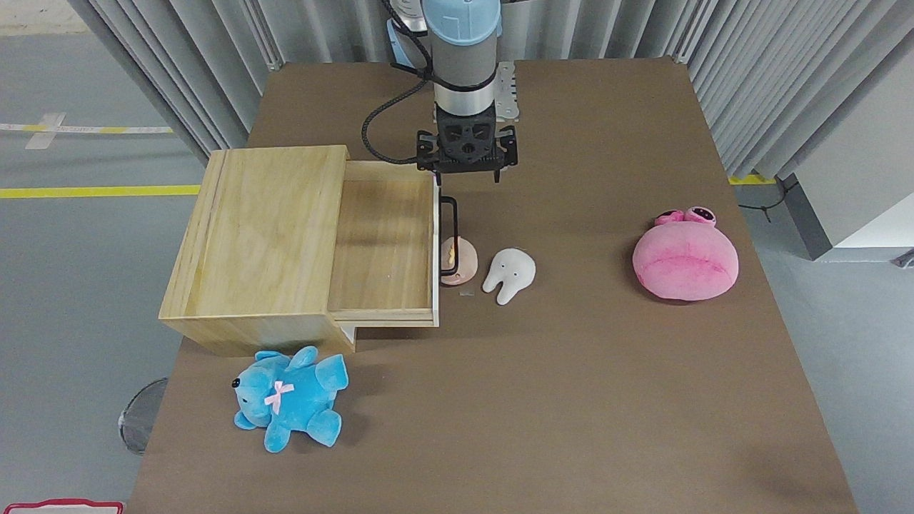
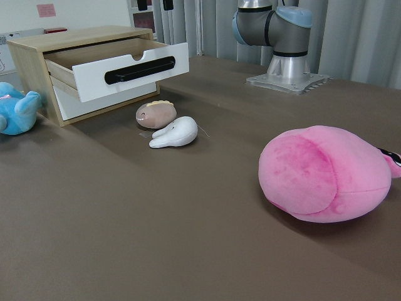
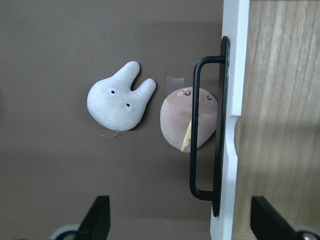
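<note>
A wooden cabinet [image 1: 248,231] has its drawer [image 1: 381,240] pulled out, empty where visible, with a black handle [image 3: 194,130] on its white front. My gripper stands open above the drawer front, nothing visible between its fingers. Below the handle lies a round beige-pink plush [image 3: 175,120]; a white two-pronged plush [image 1: 510,270] lies beside it. A pink plush [image 1: 685,261] with big eyes sits to the right in the front view, and a blue bear plush [image 1: 291,402] lies before the cabinet.
The brown table [image 1: 600,411] is clear at the front right and middle. A grey curtain runs behind the robot's base. The cabinet takes up the table's left side.
</note>
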